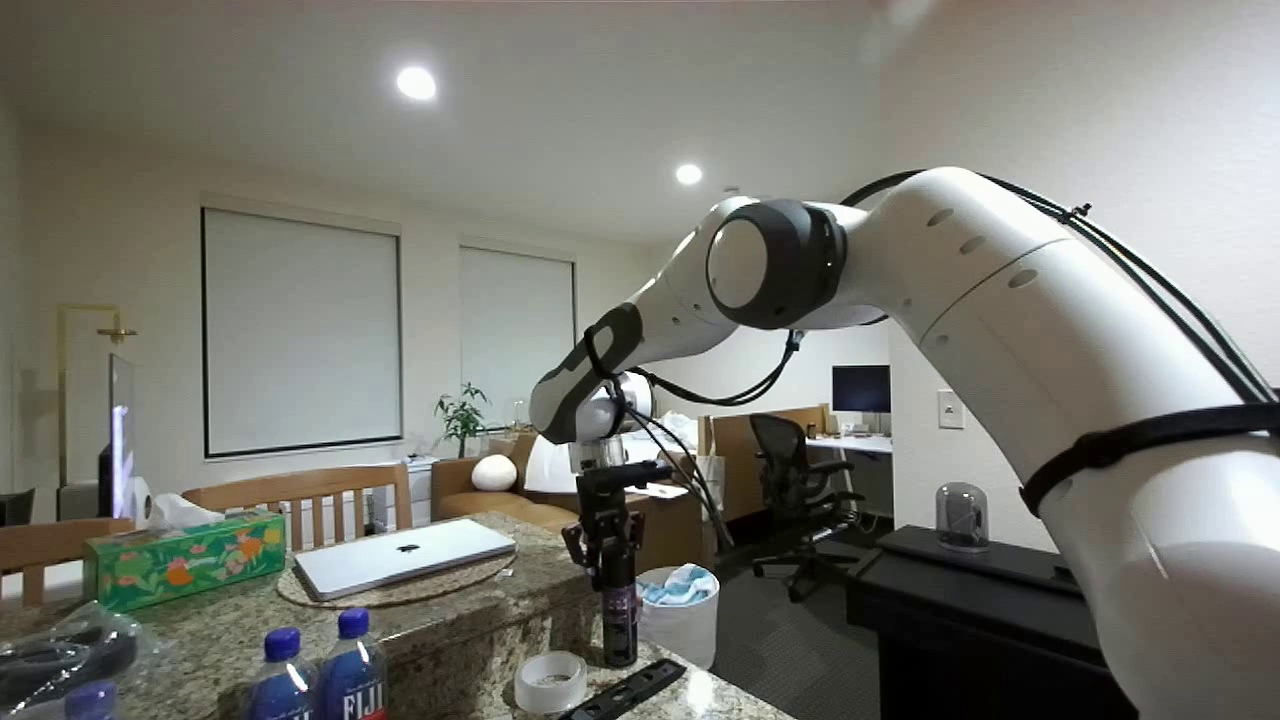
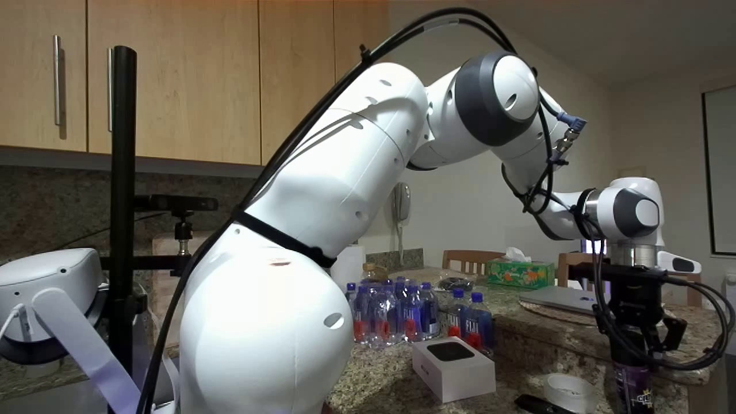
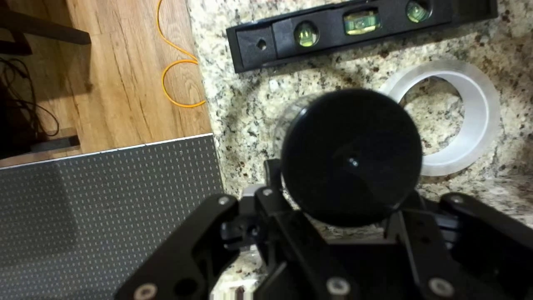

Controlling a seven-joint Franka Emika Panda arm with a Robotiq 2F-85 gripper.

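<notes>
A dark spray can with a purple label [image 1: 620, 629] stands upright on the granite counter near its edge. My gripper [image 1: 612, 564] reaches down over its upper part and is shut on it. In the wrist view the can's round black cap [image 3: 352, 157] fills the space between the fingers and hides what lies beneath. The lower part of the can [image 2: 633, 386] shows below the gripper in the second exterior view, cut off by the frame's bottom.
A clear tape roll [image 3: 482, 112] lies close beside the can, and a black spirit level [image 3: 359, 30] lies nearby. Fiji bottles [image 2: 400, 310] and a white box [image 2: 455, 372] share the counter. The raised ledge carries a laptop [image 1: 402, 558] and tissue box [image 1: 180, 564]. Floor drops away past the edge.
</notes>
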